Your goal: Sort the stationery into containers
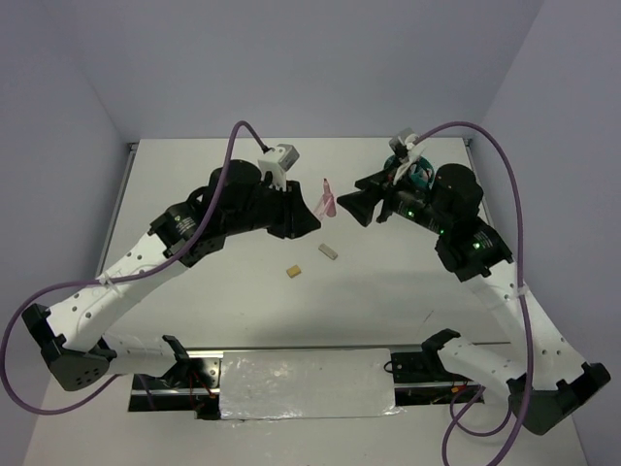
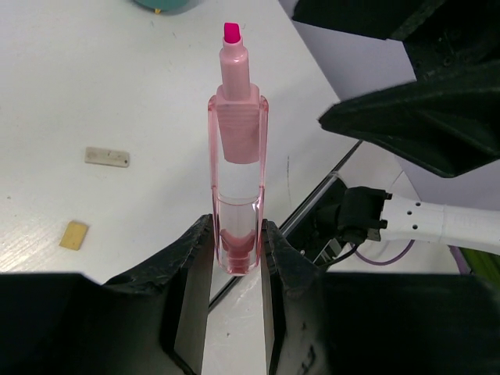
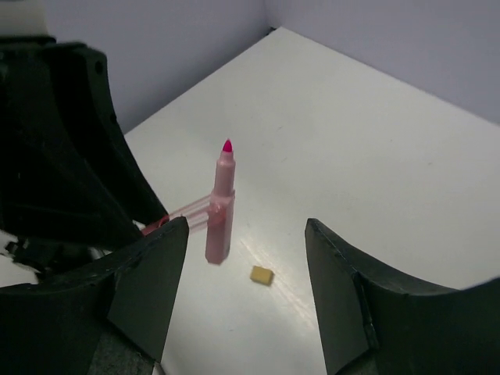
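My left gripper is shut on the end of a clear pink cap hinged to a pink marker (image 2: 237,109) with a solid pink body and a bright pink tip. It holds the marker above the table. Facing it from the right, my right gripper stands open. In the right wrist view, the marker appears between its fingers, but the top view shows a small gap between the marker (image 1: 327,201) and my right gripper (image 1: 364,204). A teal container (image 1: 419,173) stands behind the right arm, partly hidden by it.
On the white table (image 1: 233,301) lie a grey eraser-like block (image 1: 328,251) and a small yellow-tan block (image 1: 293,271). Much of the table's front and left is clear. Both arms are close together at the centre.
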